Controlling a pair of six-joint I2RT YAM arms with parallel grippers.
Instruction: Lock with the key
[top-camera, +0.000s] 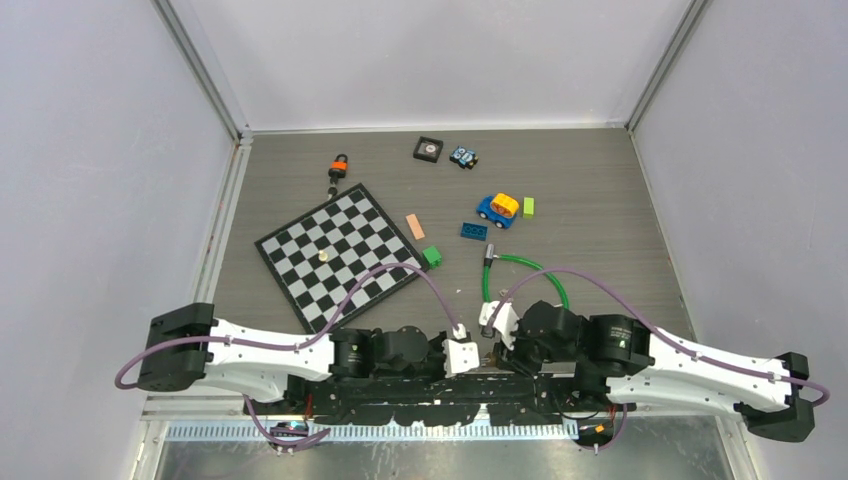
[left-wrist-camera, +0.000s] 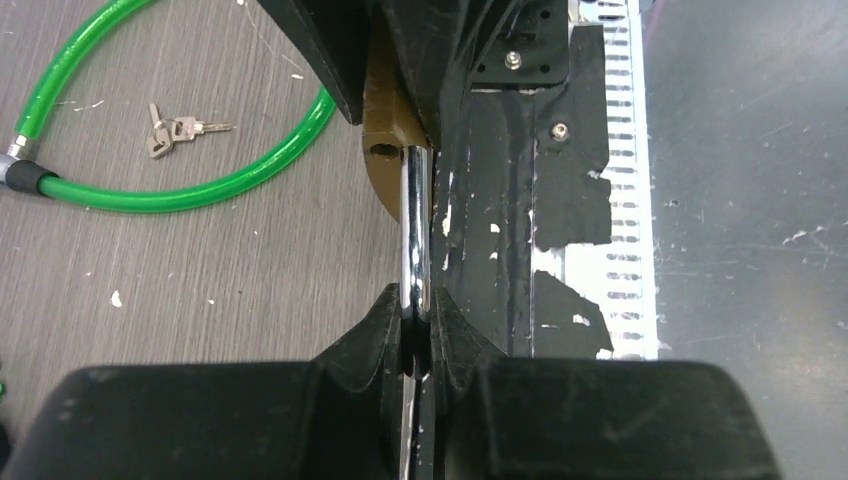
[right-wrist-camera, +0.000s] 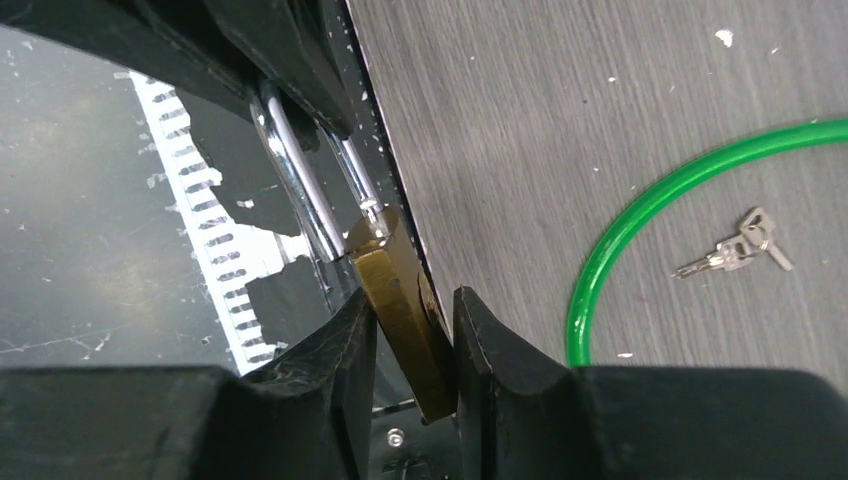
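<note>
A brass padlock (right-wrist-camera: 405, 315) with a steel shackle (right-wrist-camera: 300, 180) is held between my two grippers near the front edge. My right gripper is shut on its brass body. My left gripper is shut on the shackle, whose bright bar points toward the body. In the right wrist view one shackle leg meets the body's top. Two small keys on a ring (left-wrist-camera: 180, 129) lie on the table inside the green cable lock (left-wrist-camera: 200, 197).
A chessboard (top-camera: 300, 255) lies left of centre, with an orange padlock (top-camera: 338, 167) behind it. Toy cars (top-camera: 497, 211), blocks (top-camera: 473, 230) and a small black square item (top-camera: 428, 149) lie across the back and middle.
</note>
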